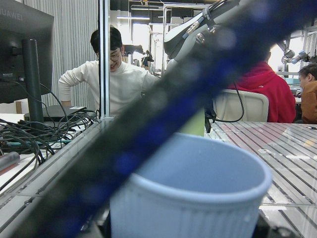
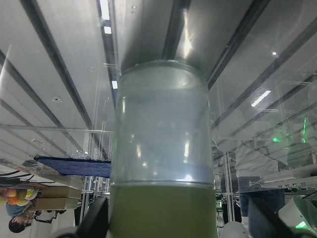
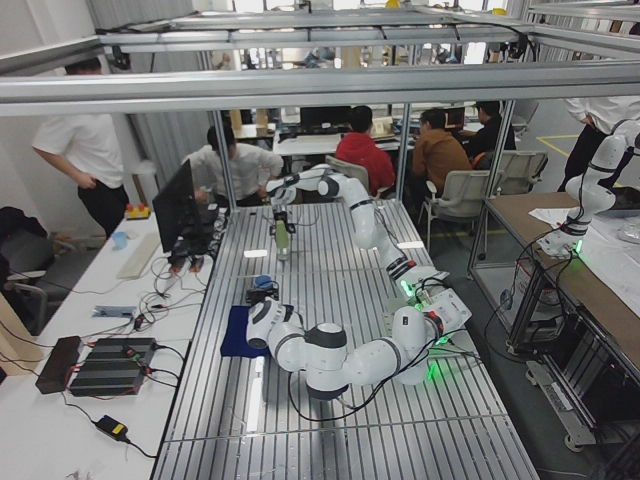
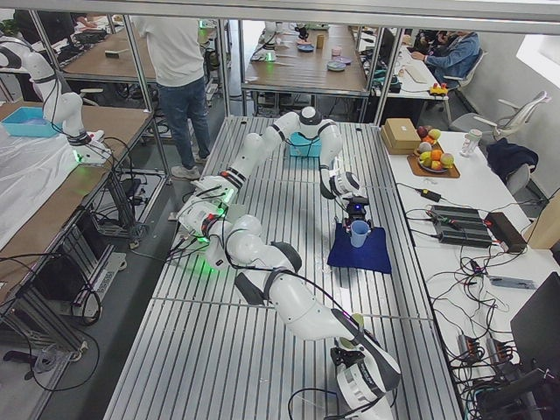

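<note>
A light blue cup (image 4: 359, 232) is at my left gripper (image 4: 357, 210), over the navy cloth (image 4: 359, 258); it fills the lower left wrist view (image 1: 188, 198), where I cannot tell how the fingers stand. A green bottle with a clear lower part (image 3: 282, 238) is upright on the far table, with my right gripper (image 3: 280, 215) at its top. In the right wrist view the bottle (image 2: 159, 148) stands large between blurred fingers; whether they grip it is unclear.
The slatted metal table (image 3: 330, 440) has free room around both arms. A teal bin (image 4: 303, 150) sits at one end. A side desk holds monitor, cables, fruit and boxes.
</note>
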